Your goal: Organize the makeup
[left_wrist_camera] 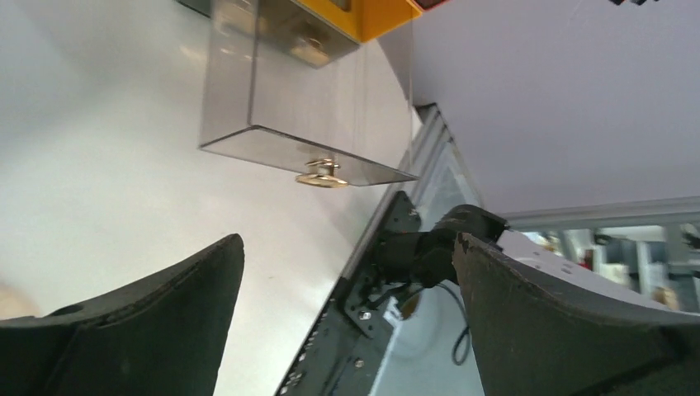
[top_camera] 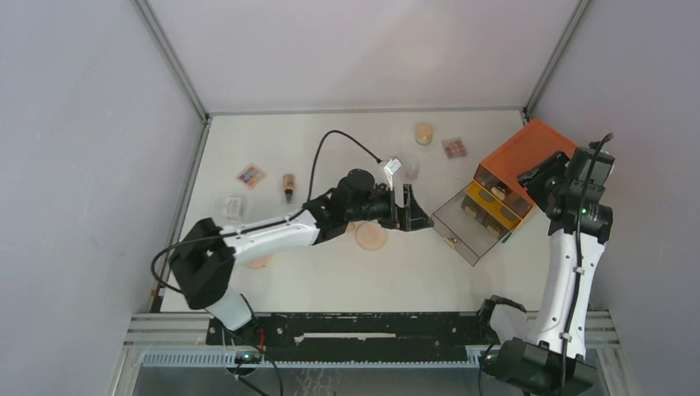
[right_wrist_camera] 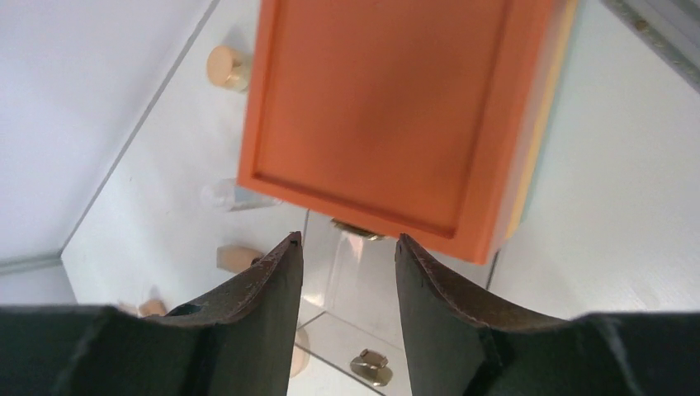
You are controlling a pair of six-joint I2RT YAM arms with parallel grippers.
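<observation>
An orange-topped organizer point(top_camera: 517, 148) sits at the table's right, its clear bottom drawer point(top_camera: 472, 238) pulled out with a gold knob point(left_wrist_camera: 322, 176). Left of that drawer, my left gripper point(top_camera: 409, 216) is open and empty. My right gripper hangs above the organizer, part open with nothing between its fingers. Loose makeup includes a jar point(top_camera: 424, 134), palettes point(top_camera: 455, 148) point(top_camera: 252, 176), a bottle point(top_camera: 288, 186), a white case point(top_camera: 234, 207) and a pink compact point(top_camera: 371, 235). Some items are partly hidden by the left arm.
The white tabletop point(top_camera: 330, 280) is clear at the front centre. Grey walls and metal frame rails border the table on the back and sides, with the organizer close to the right wall.
</observation>
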